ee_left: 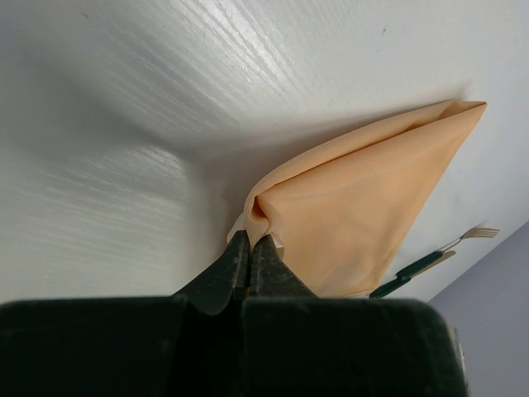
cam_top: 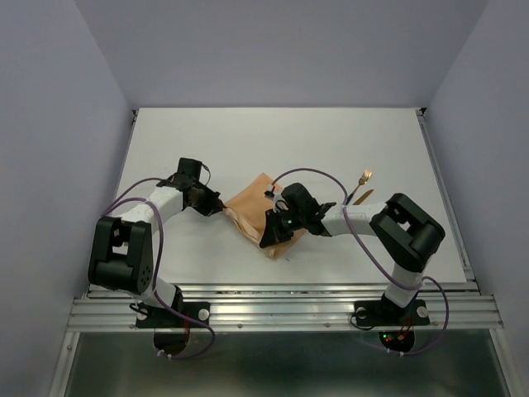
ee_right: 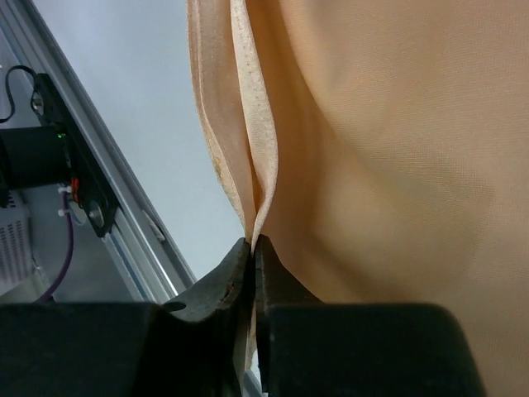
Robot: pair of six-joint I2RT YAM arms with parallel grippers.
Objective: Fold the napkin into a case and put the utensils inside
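Note:
The peach napkin lies on the table with its near side folded up in a narrow band. My left gripper is shut on its left corner; in the left wrist view the gathered cloth enters between the fingertips. My right gripper is shut on the folded edge near the front, where the right wrist view shows doubled cloth pinched. The fork and knife lie right of the napkin, partly behind the right arm; their dark green handles show in the left wrist view.
The white table is clear at the back and left. Metal rails run along the front edge, with the arm bases at both front corners. Grey walls enclose the sides and back.

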